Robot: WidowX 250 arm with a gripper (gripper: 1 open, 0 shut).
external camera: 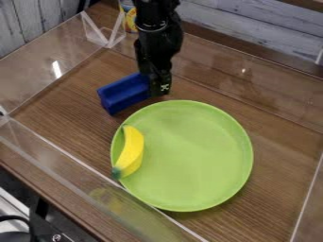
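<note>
A black robot gripper (157,81) hangs from the top centre, its open fingers low over the right end of a blue block (124,93). The block lies on the wooden surface. A large green plate (195,165) fills the lower middle, with a yellow banana (132,151) on its left side.
Clear plastic walls edge the tray, and a white wooden wall stands behind. A yellow object (128,19) sits at the back, partly hidden by the arm. The wooden floor right of the block and plate is clear.
</note>
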